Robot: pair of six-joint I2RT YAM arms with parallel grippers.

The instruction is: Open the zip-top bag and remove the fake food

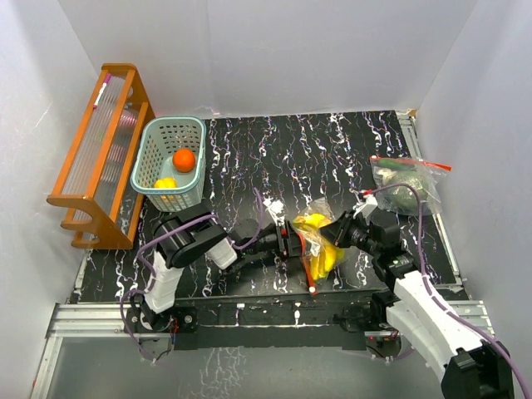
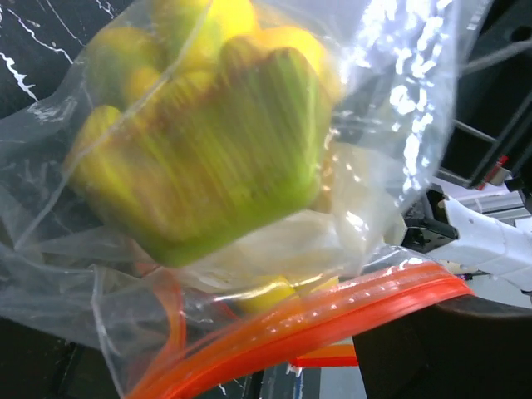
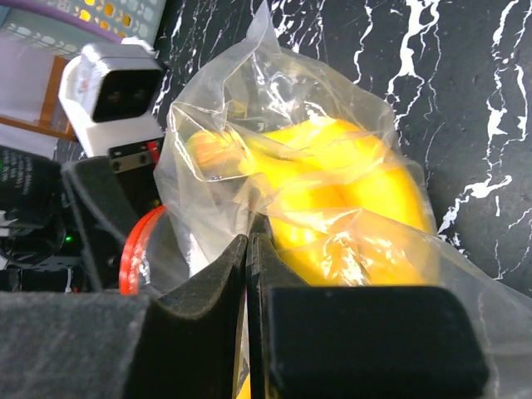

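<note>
A zip top bag (image 1: 317, 258) with an orange-red zipper strip (image 2: 299, 324) holds yellow fake bananas; in the left wrist view greenish-yellow fruit (image 2: 208, 158) shows through the plastic. My left gripper (image 1: 298, 243) is at the bag's zipper edge on the left; whether it grips the strip is unclear. My right gripper is shut on the clear plastic of the bag's upper right part.
A teal basket (image 1: 145, 166) with an orange and a yellow item stands at back left, beside a wooden rack (image 1: 91, 174). A second bag (image 1: 407, 183) lies at the right. The back middle of the table is clear.
</note>
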